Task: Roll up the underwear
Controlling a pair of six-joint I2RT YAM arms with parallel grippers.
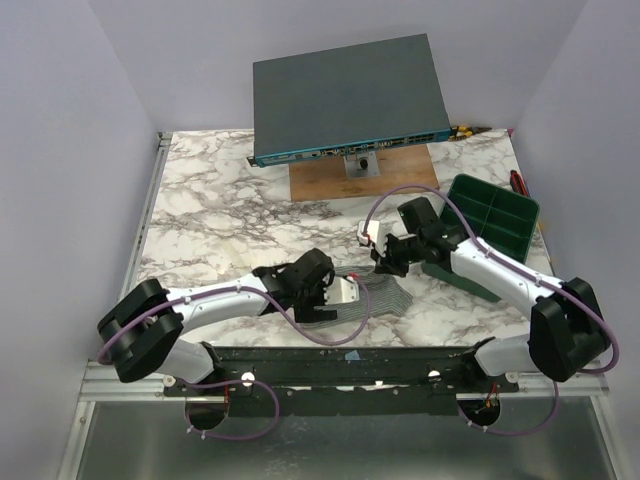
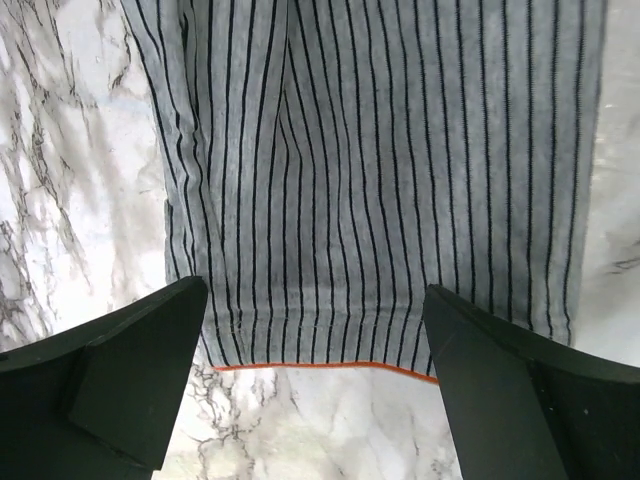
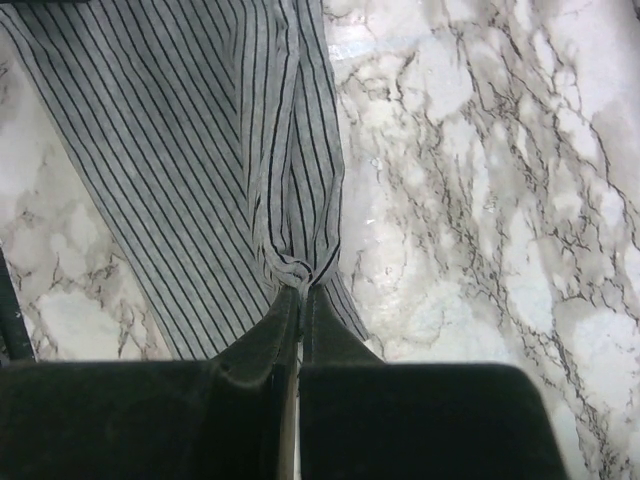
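The grey striped underwear [image 1: 385, 300] lies spread on the marble table, with a folded band along one side. My left gripper stands open over the end with orange stitching, fingers either side of that part of the cloth; whether they touch it is unclear. My right gripper is shut at the gathered end of the folded band [image 3: 290, 180], the bunched cloth at its fingertips; whether it pinches the cloth cannot be told for sure.
A green divided bin [image 1: 500, 215] stands at the right, close to my right arm. A grey network switch with a row of ports, propped on a stand with a wooden base [image 1: 315, 182], is at the back. The table's left is clear.
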